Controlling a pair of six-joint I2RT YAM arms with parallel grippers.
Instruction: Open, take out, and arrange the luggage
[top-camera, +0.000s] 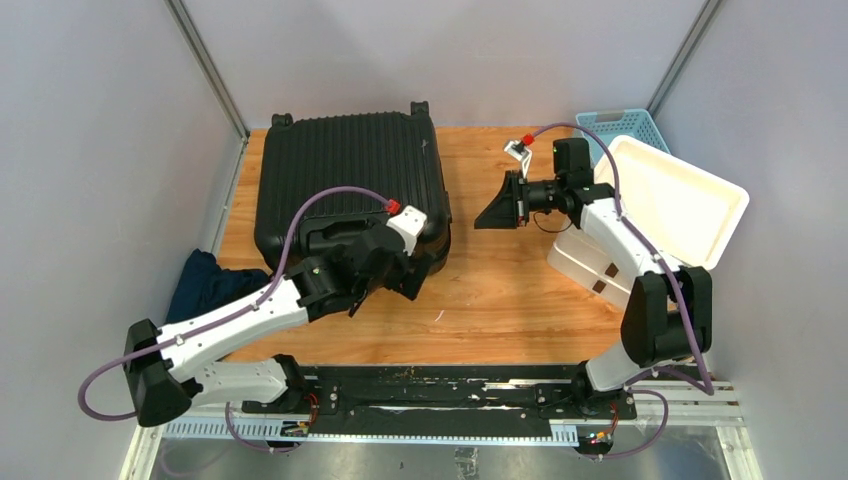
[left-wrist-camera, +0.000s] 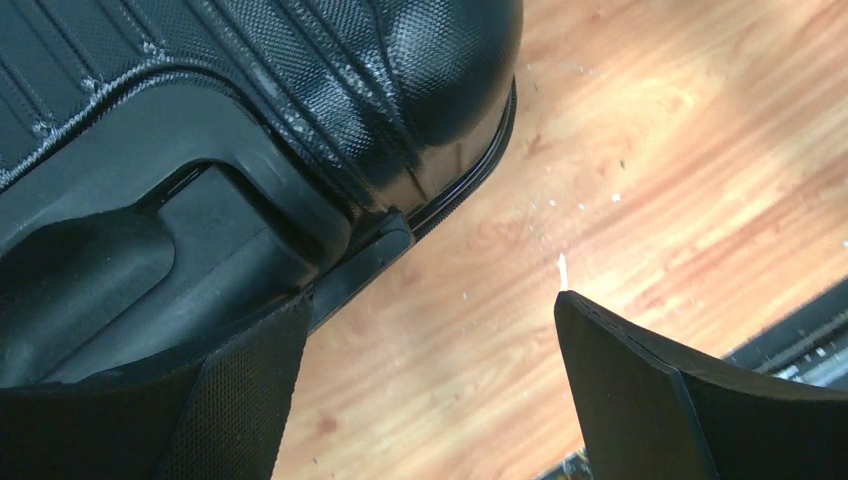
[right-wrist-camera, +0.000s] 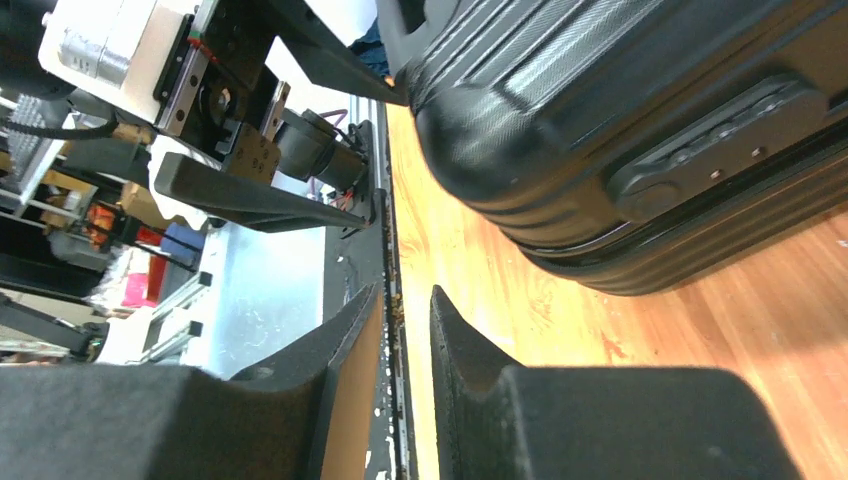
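Observation:
The black ribbed suitcase (top-camera: 340, 165) lies on the left-centre of the wooden table. My left gripper is open at its near right corner, beside the recessed handle (left-wrist-camera: 230, 230), with bare wood between its fingers. In the right wrist view that corner (right-wrist-camera: 480, 140) appears near the left gripper's fingers, resting on the table. My right gripper (top-camera: 495, 214) is right of the suitcase, its fingertips close together with a gap between them and nothing visible in it.
A cream box with lid (top-camera: 670, 190) stands at the right, a blue basket (top-camera: 625, 122) behind it. Dark cloth (top-camera: 200, 285) lies at the left edge. The table between suitcase and box is clear.

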